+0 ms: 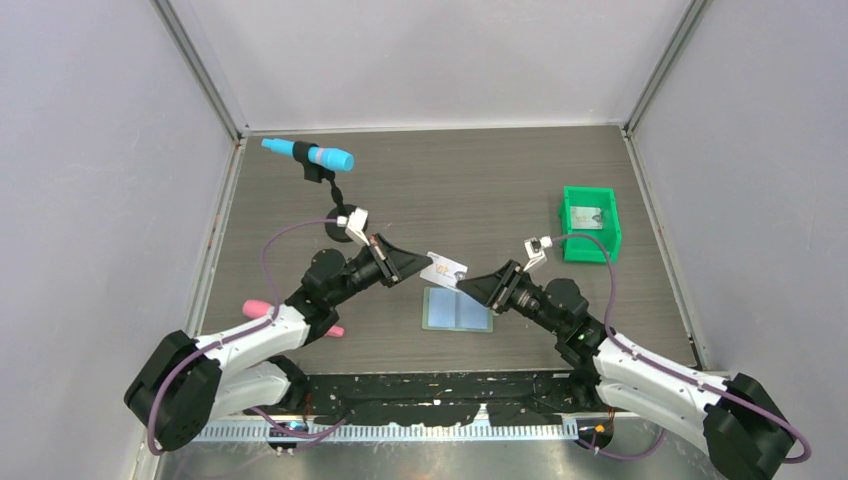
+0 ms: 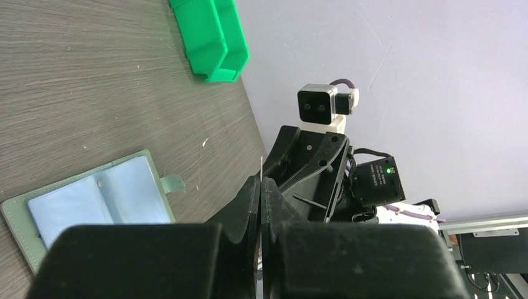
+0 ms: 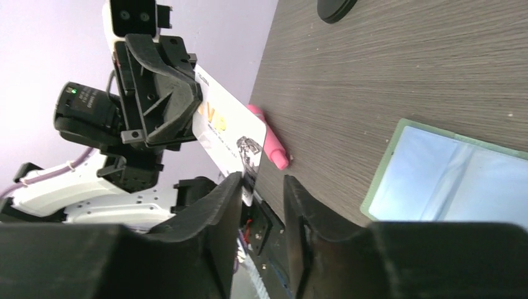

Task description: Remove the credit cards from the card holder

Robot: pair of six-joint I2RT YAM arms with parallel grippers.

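Observation:
A white card point(image 1: 443, 270) is held in the air by my left gripper point(image 1: 428, 261), shut on one end. In the left wrist view it shows only as a thin pale edge above the fingertips. My right gripper point(image 1: 464, 284) is at the card's other end; in the right wrist view its fingers point(image 3: 299, 230) are parted, the left one at the card's corner. The card holder point(image 3: 436, 174) lies open on the table below, pale blue inside with a green-grey border.
A green bin point(image 1: 590, 250) with a card inside stands at the right. A blue cylinder point(image 1: 330, 158) on a black stand is at the back left. A pink cylinder point(image 1: 256, 308) lies under the left arm. The middle back of the table is clear.

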